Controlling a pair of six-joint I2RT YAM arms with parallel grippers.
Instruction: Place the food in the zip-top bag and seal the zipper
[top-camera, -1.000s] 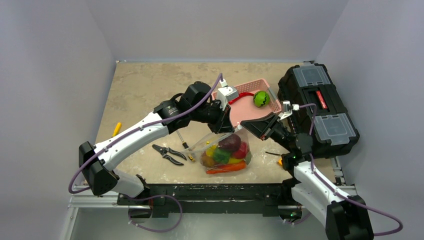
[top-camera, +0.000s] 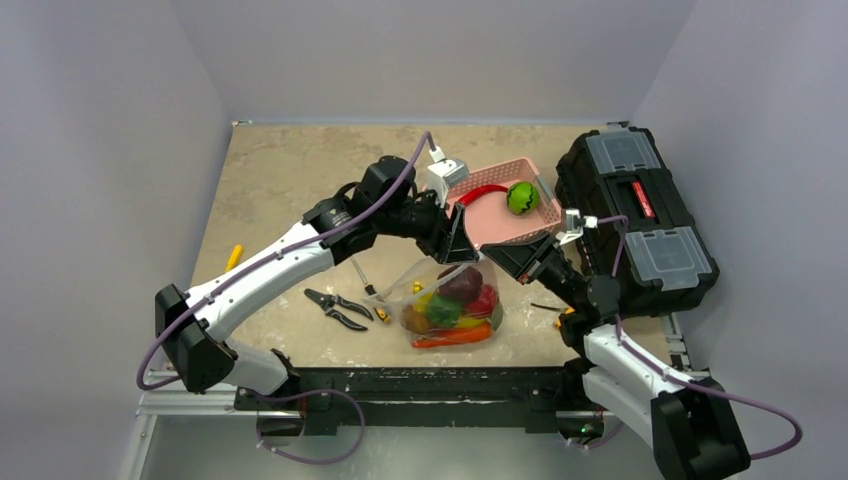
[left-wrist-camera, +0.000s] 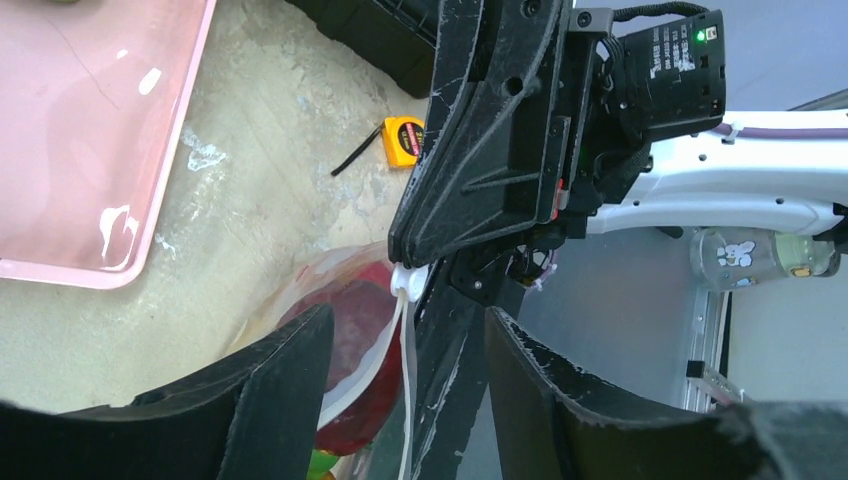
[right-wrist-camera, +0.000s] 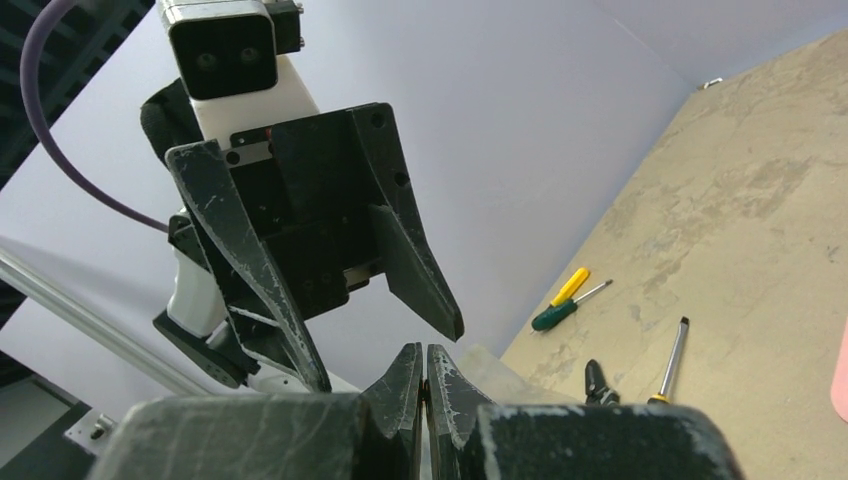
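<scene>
The clear zip top bag stands near the table's front edge with colorful toy food inside, including a carrot, a green pepper and a dark round piece. My left gripper is open above the bag's mouth; the pale zipper strips run between its fingers, untouched. My right gripper is shut at the bag's far right corner. A small white zipper piece sits right at its fingertips; whether any film is pinched there I cannot tell.
Behind the bag, a pink basket holds a toy watermelon and a red chili. Pliers and a screwdriver lie left of the bag. A tape measure and black toolbox are at the right.
My left gripper has shifted slightly left and back, and its fingers now stand wider apart at the bag's mouth. The right arm and the bag look almost unchanged.
</scene>
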